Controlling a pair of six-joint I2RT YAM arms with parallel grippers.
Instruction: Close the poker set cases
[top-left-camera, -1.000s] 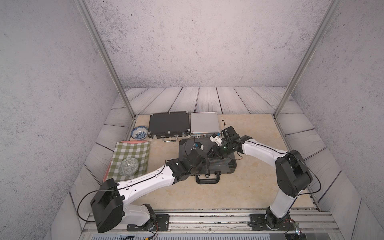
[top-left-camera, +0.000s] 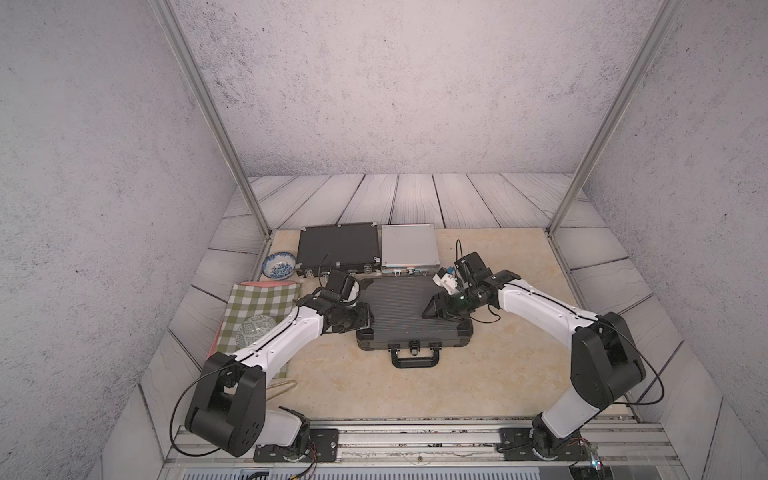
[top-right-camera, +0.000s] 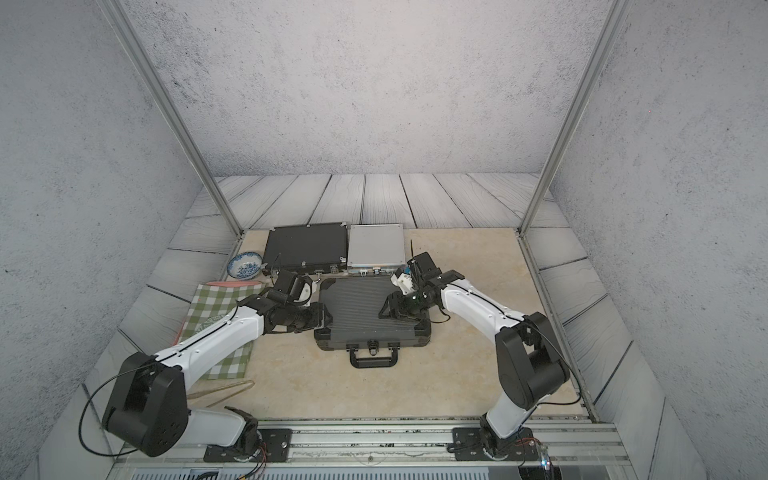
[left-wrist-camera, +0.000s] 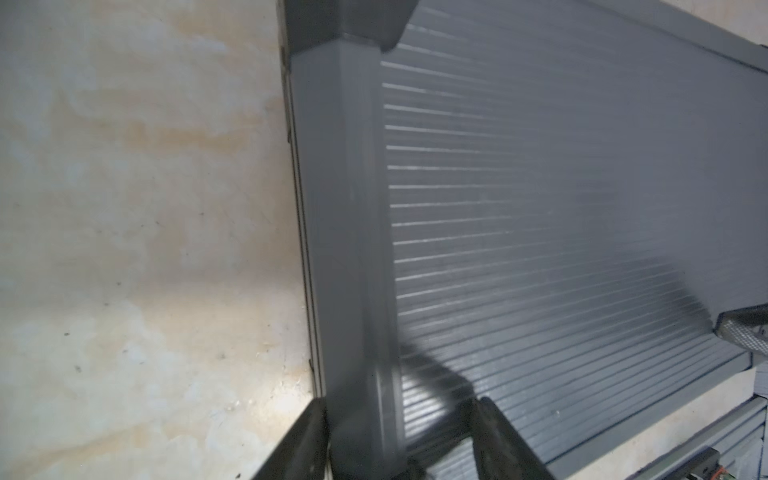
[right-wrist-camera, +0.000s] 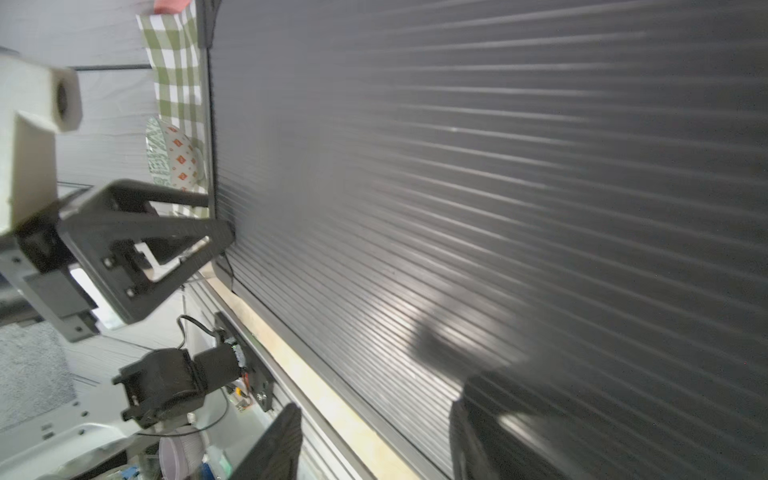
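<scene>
The dark ribbed case (top-left-camera: 400, 297) lies flat at mid-table with its lid down, its handle (top-left-camera: 415, 361) and front latch (top-left-camera: 414, 347) facing the front. My left gripper is at the case's left edge; its fingers (left-wrist-camera: 497, 448) are apart with the case's side strip between them in view. Over the right part of the lid hovers my right gripper, fingers (right-wrist-camera: 272, 448) apart and nothing between them. Behind, a black case (top-right-camera: 305, 246) and a silver case (top-right-camera: 376, 244) stand with lids down.
On the left lie a green checked cloth (top-left-camera: 232, 320) and a patterned round object (top-left-camera: 256, 326). A blue-and-white bowl (top-left-camera: 279, 265) stands at the back left. The table (top-left-camera: 512, 384) is bare at the front right.
My left gripper has moved from the case's front middle to its left edge. The right gripper has shifted slightly rightward over the lid. The cases have not moved.
</scene>
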